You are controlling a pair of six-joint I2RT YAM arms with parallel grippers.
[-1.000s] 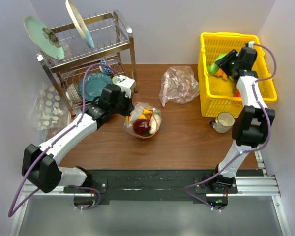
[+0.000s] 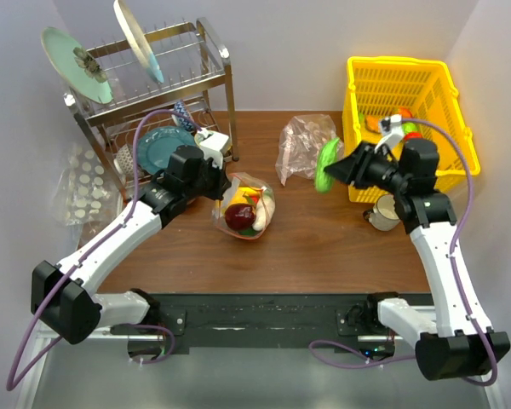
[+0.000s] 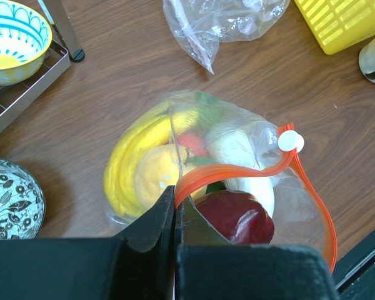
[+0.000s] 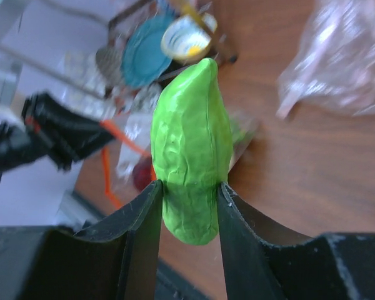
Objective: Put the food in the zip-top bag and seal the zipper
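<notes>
A clear zip bag (image 3: 151, 112) with an orange zipper (image 3: 234, 172) stands on the table, its mouth spread. Inside it show yellow bananas (image 3: 131, 159), a dark red fruit (image 3: 237, 215), a white item (image 3: 232, 150) and bits of red and green. My left gripper is shut at the bag's rim, the orange edge meeting its fingertips. Between the fingers of my right gripper is a long green vegetable (image 4: 190, 134), held in the air. From above, that green vegetable (image 2: 326, 165) hangs right of the bag, left of the yellow basket.
The yellow basket (image 2: 355, 128) at the back right holds more food. A mug (image 2: 383, 213) stands before it. Another crumpled clear bag (image 2: 308, 146) lies at the back middle. A dish rack (image 2: 230, 111) fills the back left. Bare table lies right of the open bag.
My right gripper has come out of the yellow basket with the green vegetable and moved left and toward the front. The left arm and the bag have shifted slightly left.
</notes>
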